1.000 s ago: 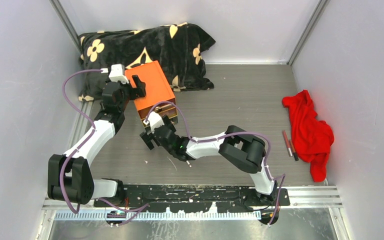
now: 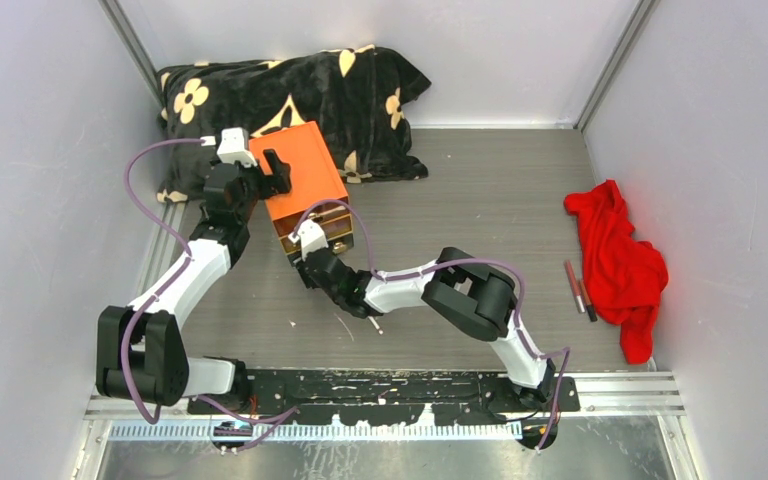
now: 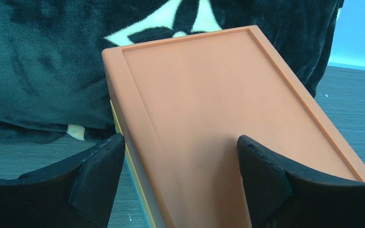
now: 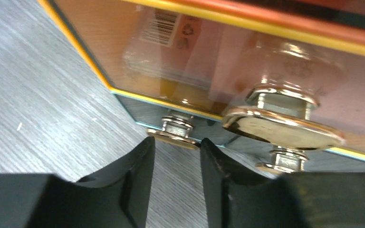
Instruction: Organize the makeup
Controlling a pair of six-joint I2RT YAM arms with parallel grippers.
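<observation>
An orange-topped drawer box (image 2: 305, 165) stands left of centre, angled against the dark blanket. My left gripper is open above its left edge, one finger outside the side wall and the other over the lid. At the box's front, low down, my right gripper has its fingers partly apart. A small metal knob (image 4: 176, 128) of the lower drawer (image 4: 147, 111) shows between those fingertips; whether they touch it I cannot tell. Above, a larger knob (image 4: 283, 126) sits on the clear upper drawer (image 4: 171, 66), which has packages inside.
Red cloth (image 2: 615, 270) lies at the far right, with a reddish pencil-like item (image 2: 574, 287) and a dark-tipped one (image 2: 588, 300) beside it. The patterned blanket (image 2: 380, 90) borders the back. Floor (image 2: 470, 200) between box and cloth is clear.
The right gripper's fingers have drawn closer together at the box's front, and its arm has shifted slightly left. The left arm holds the same place.
</observation>
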